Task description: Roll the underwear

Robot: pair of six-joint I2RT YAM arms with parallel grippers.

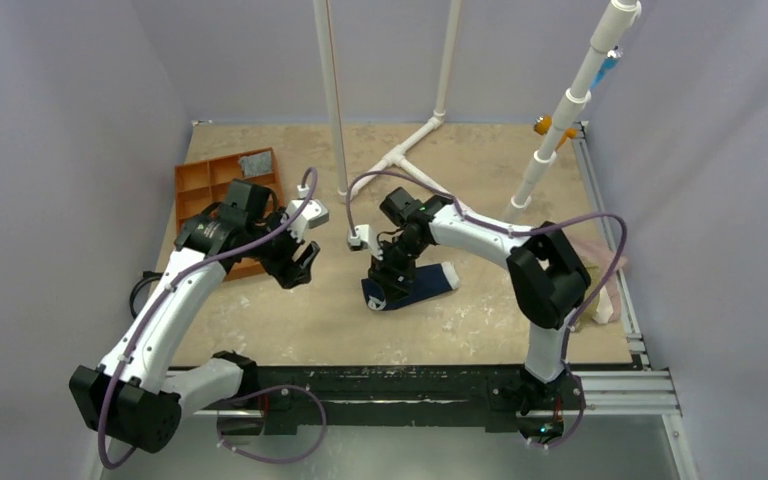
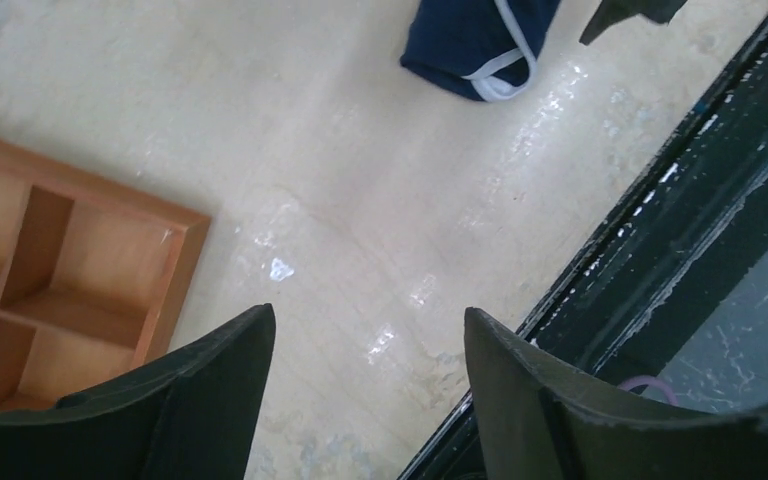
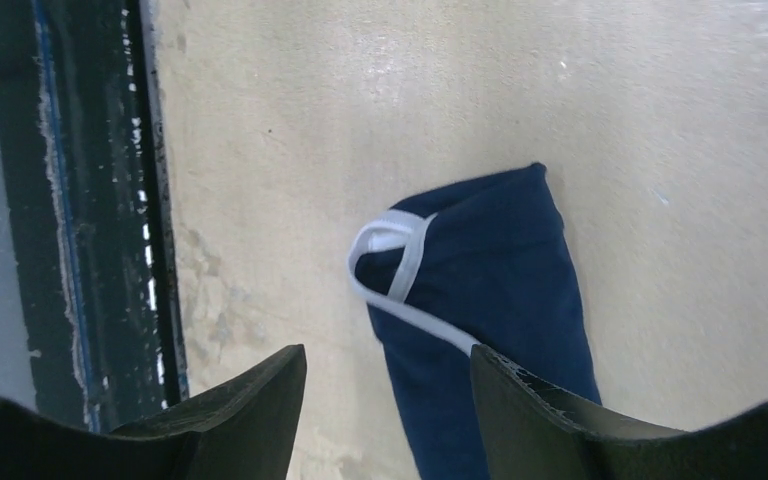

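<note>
The navy underwear [image 1: 428, 285] lies folded into a long strip on the table, its pale waistband [image 3: 410, 312] bent over at the left end. Above that left end hovers my right gripper [image 1: 384, 293]; its fingers [image 3: 250, 410] stand apart in the right wrist view, with the cloth below and nothing gripped. My left gripper [image 1: 298, 280] is off to the left over bare table, clear of the cloth. In the left wrist view its fingers [image 2: 215, 380] are apart and empty, and the underwear's end [image 2: 480, 50] shows at the top.
A wooden divided box [image 1: 194, 178] stands at the back left, a grey folded cloth [image 1: 257, 163] in one compartment. White pipes [image 1: 400, 157] rise behind the work area. The table [image 1: 310, 330] is bare in front of the underwear.
</note>
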